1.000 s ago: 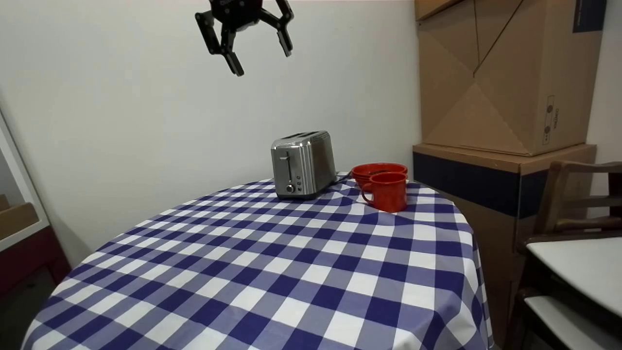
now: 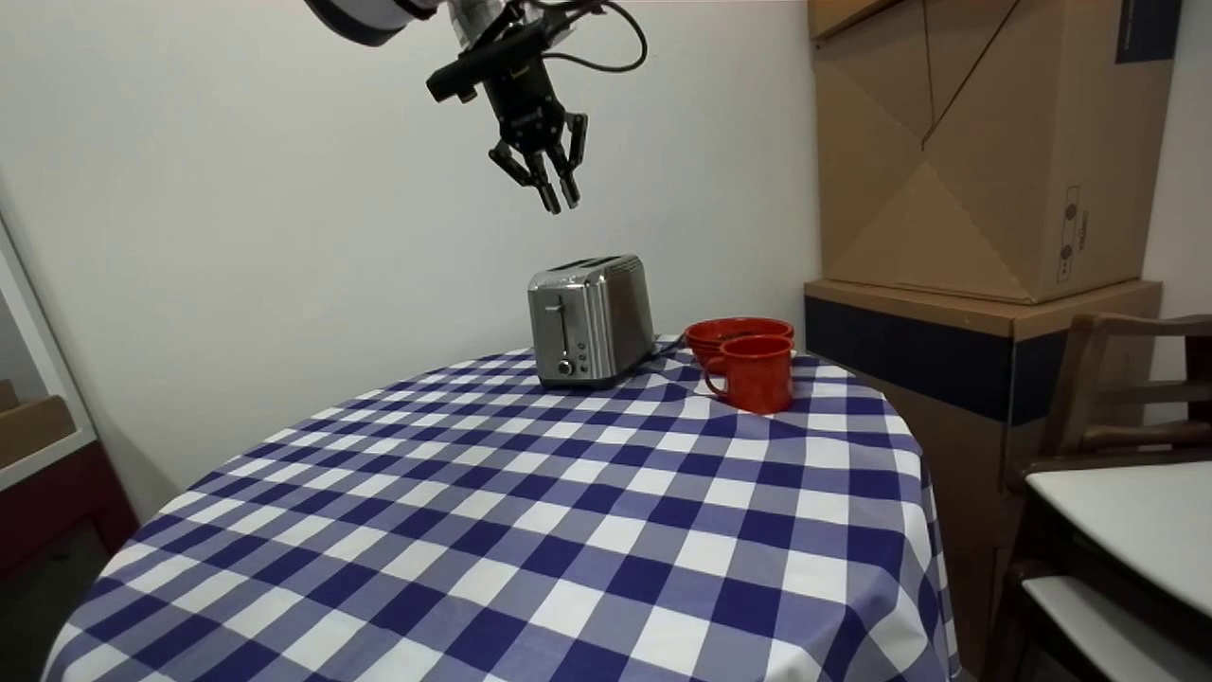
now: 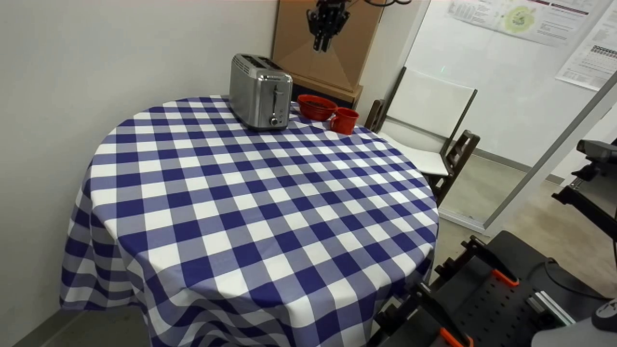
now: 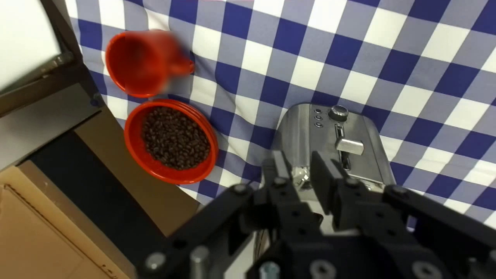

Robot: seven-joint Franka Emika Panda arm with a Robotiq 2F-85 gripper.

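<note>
High above the silver toaster [image 2: 593, 320] hangs my gripper [image 2: 561, 206], its fingers close together with a narrow gap and nothing between them. In the wrist view the fingertips [image 4: 281, 168] overlap the toaster's outline, though the exterior view shows clear air below them. A red mug [image 2: 758, 375] stands upright right of the toaster, its handle towards it. Behind the mug is a red bowl [image 4: 135, 135]; brown beans [image 4: 174, 138] lie inside it. Part of the toaster is hidden behind my gripper in the wrist view.
A blue-and-white checked cloth covers the round table [image 3: 231, 208], whose front and middle are bare. Cardboard boxes [image 2: 932, 193] stand behind the bowl and mug. A white wall [image 2: 284, 205] rises behind the table, and a chair [image 3: 422, 121] is beside it.
My gripper has moved down and to the right in exterior view 1, over the toaster. Its fingers, wide apart before, have closed to a narrow gap. The toaster, mug and bowl have not moved.
</note>
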